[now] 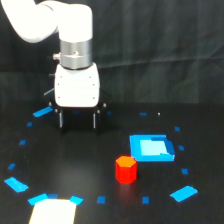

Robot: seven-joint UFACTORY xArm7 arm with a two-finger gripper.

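Observation:
A red block with a six-sided top [125,170] stands on the black table, right of the middle and towards the front. Behind it and slightly to its right is a blue square tray or frame [136,156] with a pale inside. At the upper left, the white arm comes down to my gripper [78,120], well away from both. Its dark fingers stand wide apart against the dark background, and nothing shows between them.
Small blue marks dot the table, with larger blue strips [183,193] near its sides. A cream square [53,212] lies at the front left. Black table surface is clear between my gripper and the red block.

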